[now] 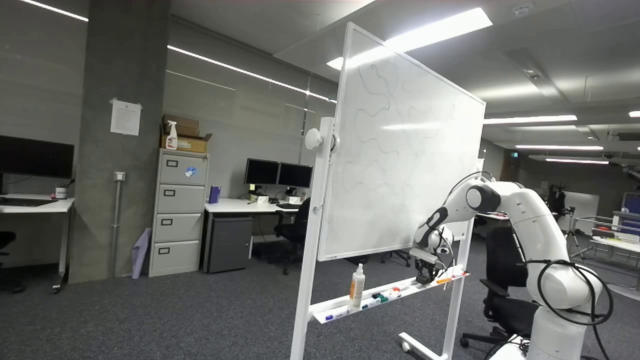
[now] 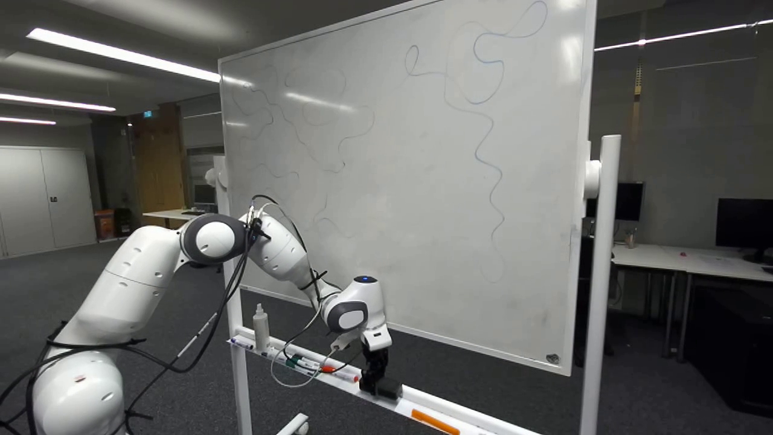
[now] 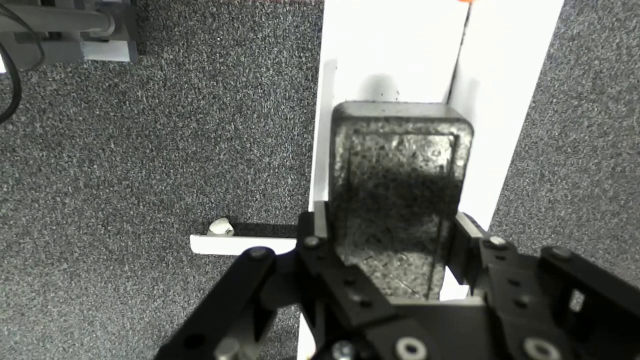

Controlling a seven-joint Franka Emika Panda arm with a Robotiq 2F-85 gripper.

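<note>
A dark, worn block that looks like a whiteboard eraser (image 3: 399,186) lies between the fingers of my gripper, which is shut on it, one finger on each long side. Exterior view 2 has the eraser (image 2: 389,389) at the level of the white tray (image 2: 406,407) under the whiteboard (image 2: 406,181); whether it bears on the tray cannot be made out. My gripper (image 1: 424,277) points downward there. Faint wavy pen lines run across the board.
Left of the gripper in exterior view 1, the tray carries a spray bottle (image 1: 357,287) and several markers (image 1: 384,296). An orange marker (image 2: 435,421) lies on the other side. The board's lower edge hangs above and behind the tray. Cables loop around the arm.
</note>
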